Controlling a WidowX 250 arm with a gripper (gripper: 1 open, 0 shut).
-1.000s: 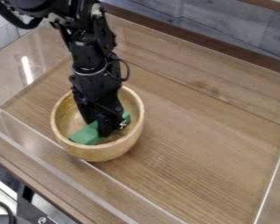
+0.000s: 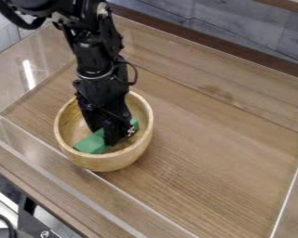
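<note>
A round pale wooden bowl [image 2: 105,160] sits on the wooden surface at the lower left. My black gripper [image 2: 115,130] reaches down into it, its tip low inside the bowl over a green object [image 2: 90,144]. The fingers are mostly dark against dark and partly cover the green object, so whether they close around it is hard to see.
The wooden tabletop [image 2: 214,158] is clear to the right and behind the bowl. A grey wall runs along the back right. At the lower left is the table's edge with dark cables beyond it.
The arm and gripper have shifted very slightly within the bowl; otherwise the scene looks the same.
</note>
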